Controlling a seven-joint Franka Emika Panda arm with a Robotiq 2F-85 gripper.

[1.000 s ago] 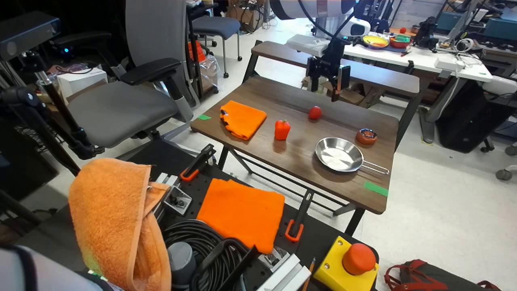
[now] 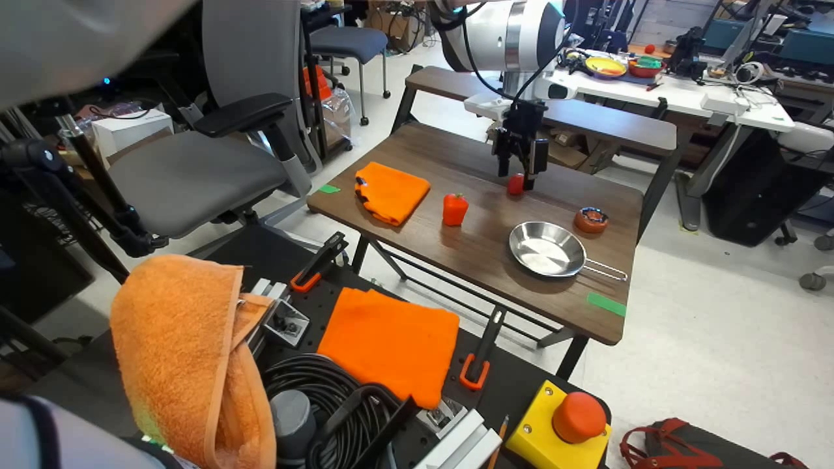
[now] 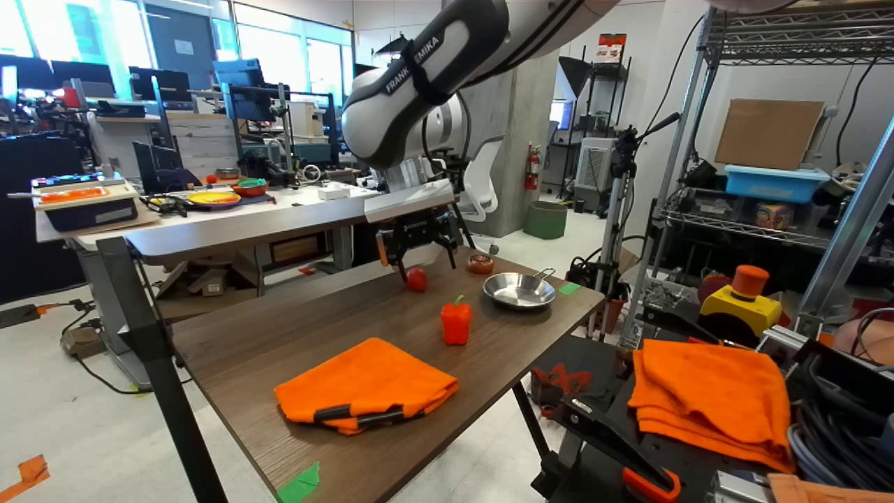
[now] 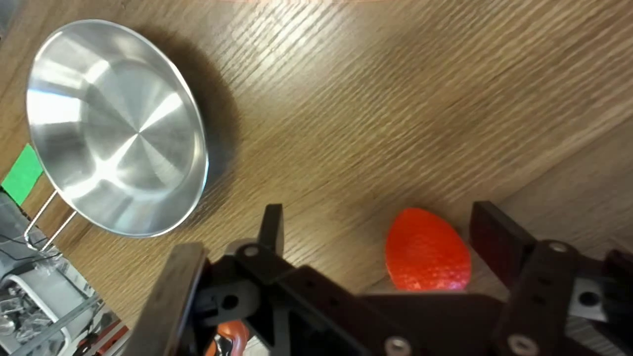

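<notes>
A red, rounded toy fruit or vegetable (image 4: 427, 252) rests on the brown table (image 4: 332, 142). My gripper is open above it. In the wrist view the red toy appears between the fingers, nearer the right one, with a gap on the left. Exterior view 1 has the gripper (image 2: 518, 176) low over the table, partly hiding the red toy (image 2: 515, 186). From exterior view 2, the toy (image 3: 416, 280) sits just under the fingertips. Whether either finger touches it, I cannot tell.
A steel pan (image 2: 547, 249) and a reddish-brown round item (image 2: 591, 219) sit to the right in exterior view 1. Nearer the front stands a red pepper (image 2: 454, 210); a folded orange cloth (image 2: 391, 193) lies left. A raised shelf (image 2: 582, 117) runs along the back edge.
My gripper has come down from above the table's back to the red toy, staying open. The toy appears slightly farther right than before. Pan, pepper and cloth are unmoved.
</notes>
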